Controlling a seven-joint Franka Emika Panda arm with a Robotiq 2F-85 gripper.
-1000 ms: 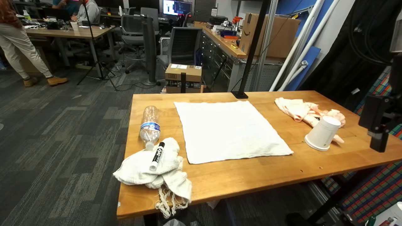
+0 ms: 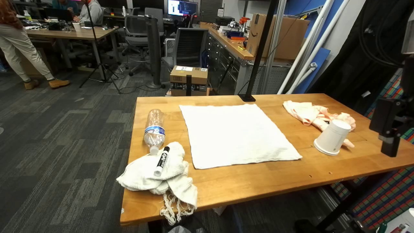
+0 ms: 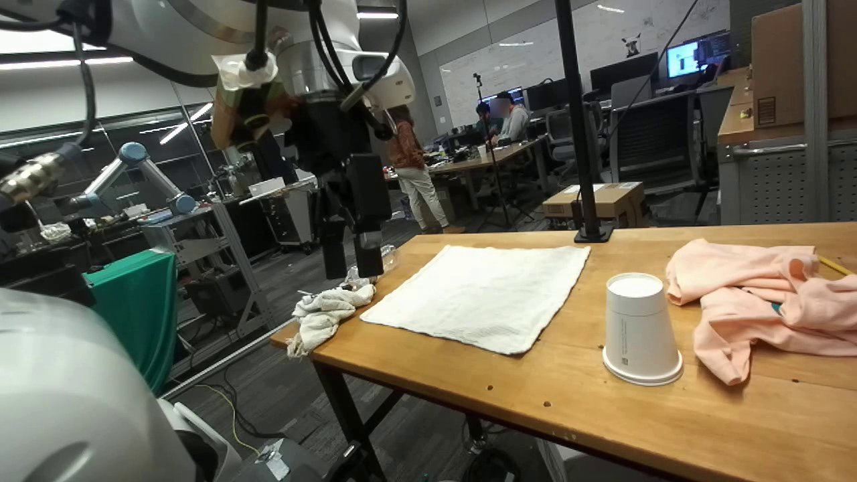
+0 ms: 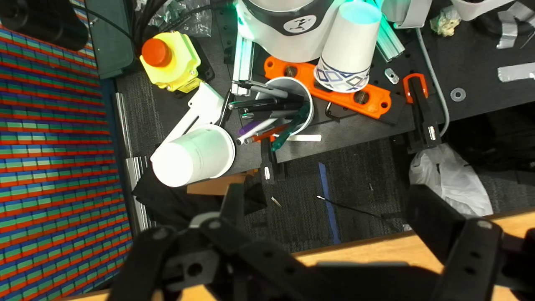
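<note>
On the wooden table a white cloth [image 2: 236,134] lies spread flat. A clear plastic bottle [image 2: 154,130] rests on its side left of it, its cap against a crumpled cream cloth [image 2: 143,172]. On that crumpled cloth lies a black and white marker [image 2: 161,161]. An upside-down white cup [image 3: 640,333] stands beside a bunched peach cloth [image 3: 747,293]. My gripper [image 3: 353,264] hangs in the air, pointing down, apart from all of these. In the wrist view its fingers [image 4: 434,220] are spread wide, with nothing held between them.
Under the wrist camera, beyond the table edge, are a cup of pens [image 4: 306,113], an upside-down cup [image 4: 195,153], a patterned paper cup [image 4: 346,55] and a yellow button box [image 4: 170,62]. A black post [image 2: 256,58] rises from the table's far edge. Bare wood [image 2: 248,178] lies in front of the flat cloth.
</note>
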